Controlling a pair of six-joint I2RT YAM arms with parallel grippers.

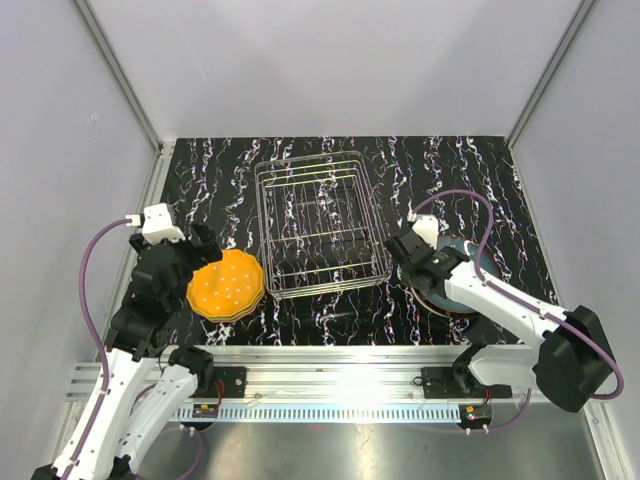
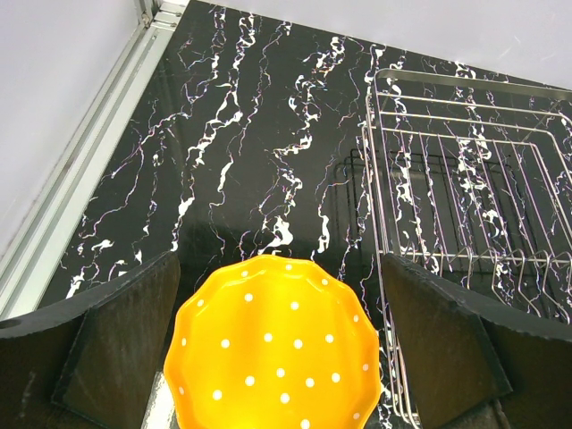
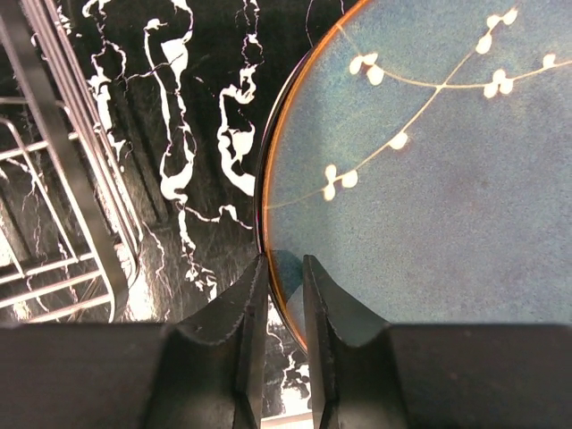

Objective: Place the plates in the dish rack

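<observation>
A metal wire dish rack (image 1: 322, 290) stands in the middle of the black marble surface. Yellow dotted plates (image 1: 226, 283) lie stacked left of it, with my open left gripper (image 1: 200, 243) hanging at their upper left; the top one (image 2: 273, 349) shows between its fingers in the left wrist view. Right of the rack lie blue-grey plates with a branch pattern (image 3: 429, 197), largely hidden by my arm in the top view. My right gripper is part open at their left rim, its fingertips either side of the orange edge.
White walls border the marble surface (image 1: 210, 170) at back and sides. A metal rail (image 1: 320, 355) runs along the front edge. Bare marble shows behind both stacks of plates.
</observation>
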